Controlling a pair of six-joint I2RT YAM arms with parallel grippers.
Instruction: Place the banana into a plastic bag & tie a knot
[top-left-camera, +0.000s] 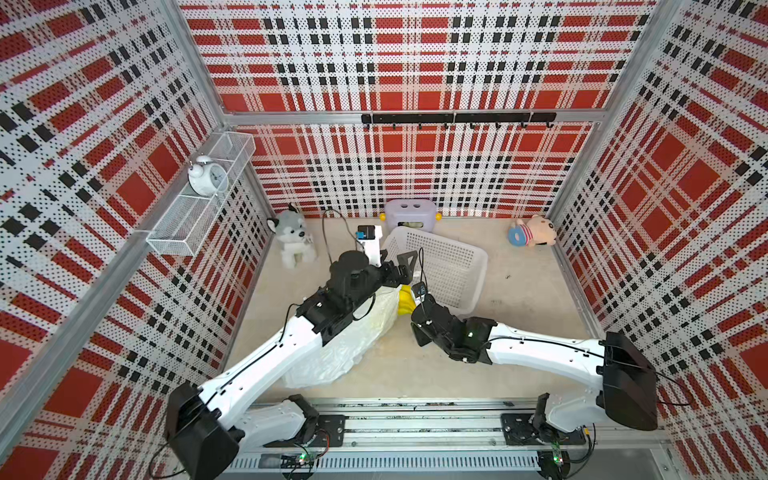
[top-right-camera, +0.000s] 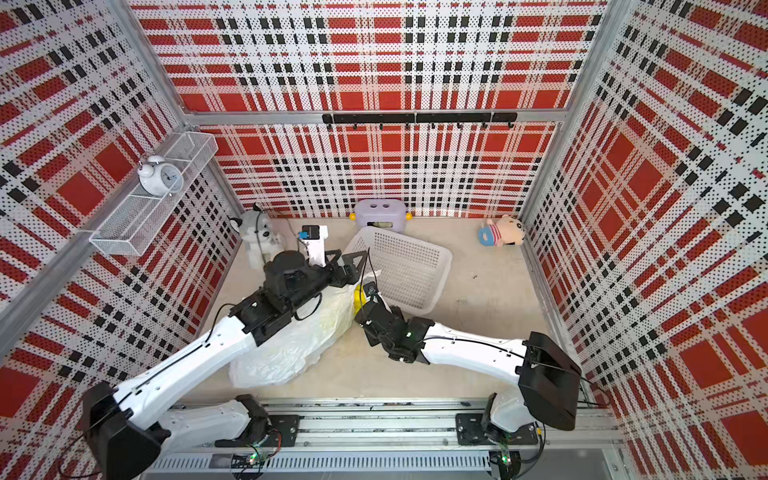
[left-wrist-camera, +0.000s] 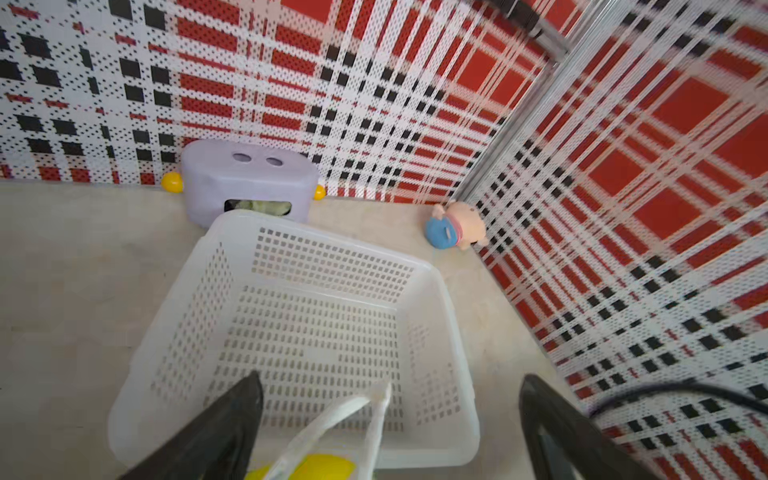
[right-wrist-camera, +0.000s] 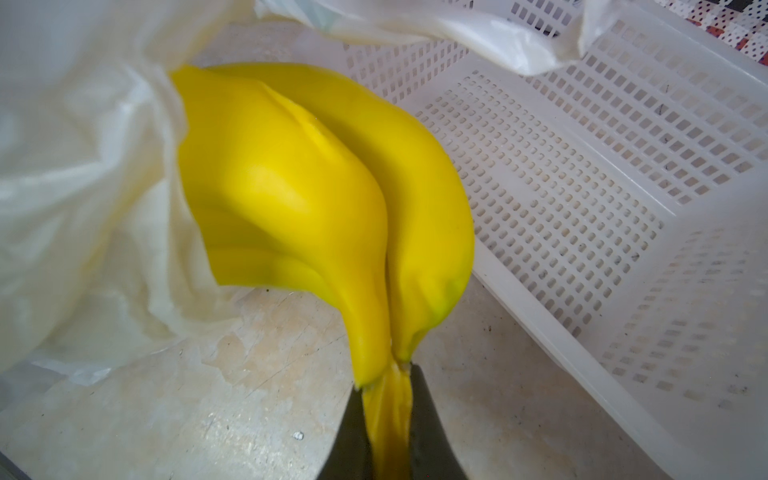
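A bunch of yellow bananas (right-wrist-camera: 304, 192) is held by the stem in my right gripper; its far part sits at the mouth of a crumpled white plastic bag (right-wrist-camera: 88, 200), partly hidden by it. The bag (top-left-camera: 336, 352) spreads over the table under my left arm. My left gripper is open, raised above the bag and bananas, with only a loose white strip of bag (left-wrist-camera: 336, 412) showing below and between its fingers, not gripped.
A white perforated basket (left-wrist-camera: 460, 352) stands just behind the bananas. A lilac toaster-like toy (top-left-camera: 409, 212) is at the back, a husky plush (top-left-camera: 292, 236) back left, a small doll (top-left-camera: 532, 233) back right. The table's right side is clear.
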